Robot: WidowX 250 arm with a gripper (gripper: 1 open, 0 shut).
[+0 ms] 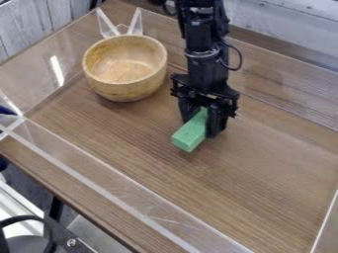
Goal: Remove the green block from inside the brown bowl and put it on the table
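The green block [192, 130] is tilted between the fingers of my black gripper [204, 119], which is shut on it near the middle of the wooden table. Its upper end is hidden by the fingers. Whether its lower end touches the tabletop I cannot tell. Up and to the left stands the brown bowl [125, 77], apart from the gripper, and nothing shows inside it.
A clear object with pointed tips [121, 22] stands behind the bowl. Bare table [158, 188] spreads in front of the gripper and to its right. Black cables [30, 227] lie past the lower left edge.
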